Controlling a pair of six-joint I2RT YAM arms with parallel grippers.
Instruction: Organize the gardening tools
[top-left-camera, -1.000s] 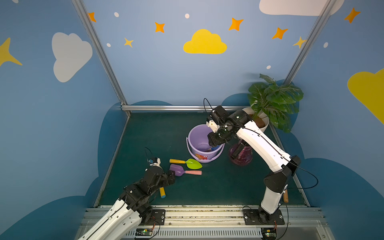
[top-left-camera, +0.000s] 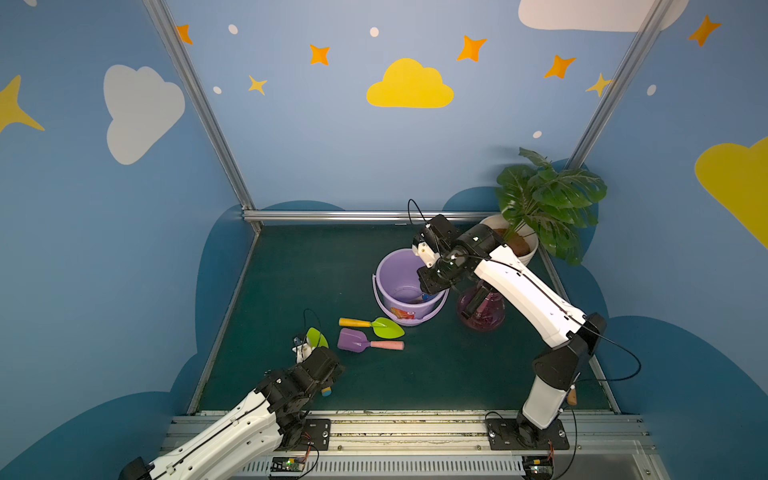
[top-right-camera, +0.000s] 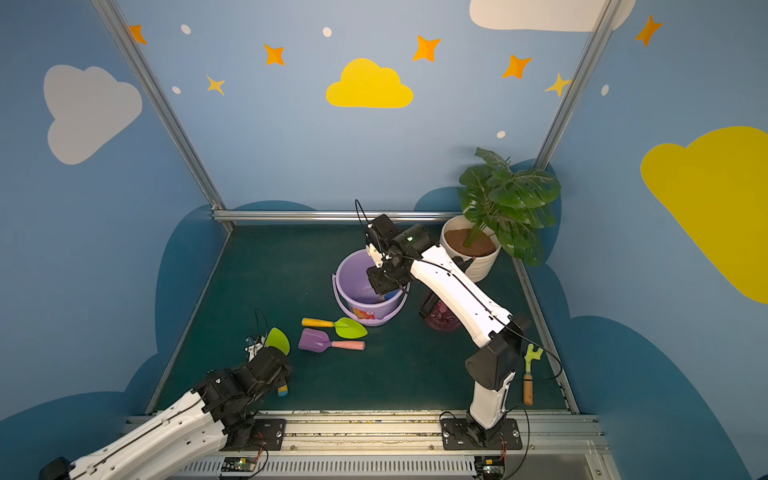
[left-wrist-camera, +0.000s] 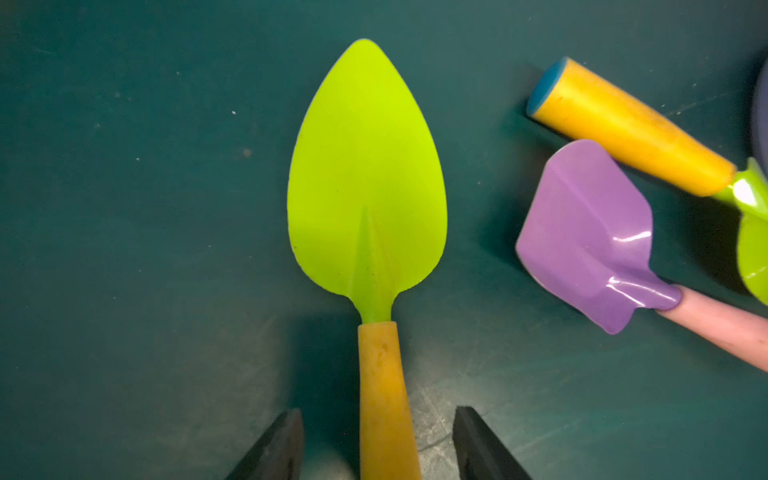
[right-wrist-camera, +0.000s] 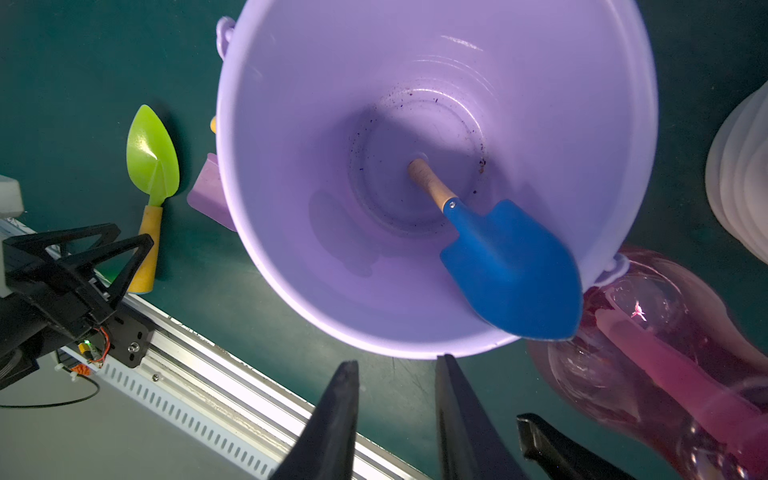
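Observation:
In the left wrist view a green trowel (left-wrist-camera: 368, 176) with a yellow handle lies on the table; my left gripper stands open, its fingers on either side of the handle. To its right are a purple shovel (left-wrist-camera: 592, 232) with a pink handle and a second green trowel (top-right-camera: 350, 327) with a yellow handle. The purple bucket (right-wrist-camera: 320, 104) holds a blue trowel (right-wrist-camera: 516, 268), handle down, blade leaning on the rim. My right gripper is open and empty over the bucket's edge. At the right lies a green fork (top-right-camera: 531, 360) with a wooden handle.
A pink transparent vessel (right-wrist-camera: 680, 360) stands right beside the bucket, close to the right gripper. Behind it is a potted plant (top-right-camera: 472, 240). The table's left and back areas are clear.
My left arm has drawn back toward the lower left, uncovering the left green trowel's blade. The right arm has barely moved. The bucket and the tools on the table keep their places.

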